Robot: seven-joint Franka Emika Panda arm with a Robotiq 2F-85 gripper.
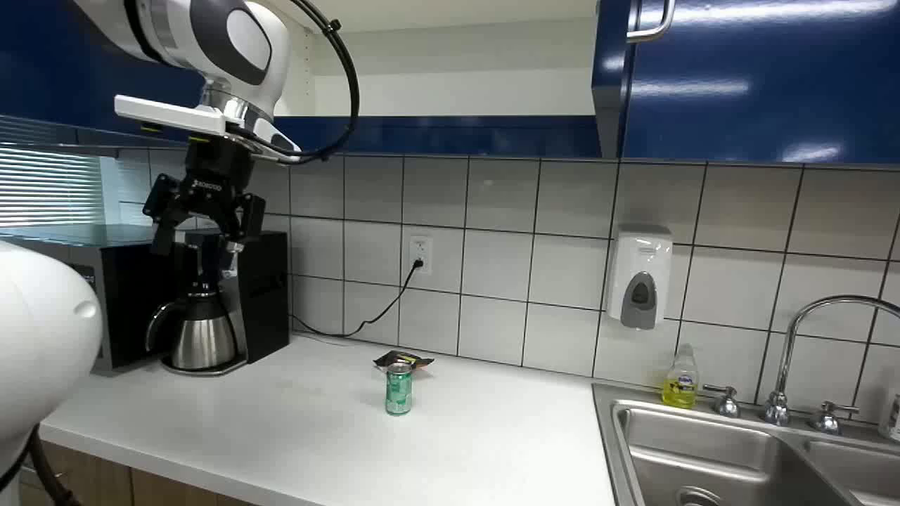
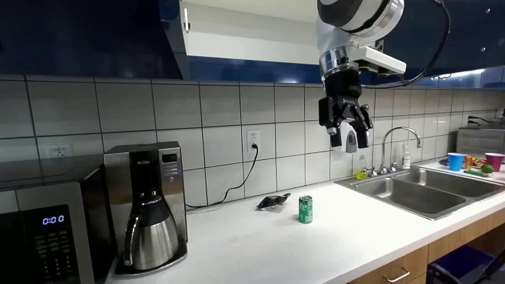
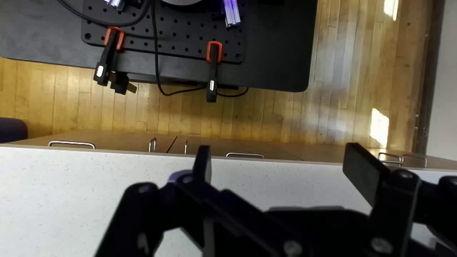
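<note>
My gripper stands open above the white countertop, its two black fingers spread with the counter edge, cabinet fronts, floor and a black table with clamps and cables visible past them in the wrist view. In exterior view 2, the gripper [image 2: 349,137] hangs pointing down, well above counter height. A green can [image 2: 305,210] is upright on the counter, below the gripper and apart from it. Close behind the can lies a dark crumpled packet [image 2: 273,201]; in exterior view 1 the can [image 1: 399,388] partly covers the packet [image 1: 403,360]. Neither can nor packet shows in the wrist view.
A coffee maker with a steel carafe [image 2: 156,234] stands beside a microwave [image 2: 45,236]. The sink [image 2: 378,188] with its faucet [image 1: 791,346] lies at the other end, near a yellow soap bottle [image 1: 680,381]. A cord [image 2: 239,185] runs along the wall. Mid-counter is largely clear.
</note>
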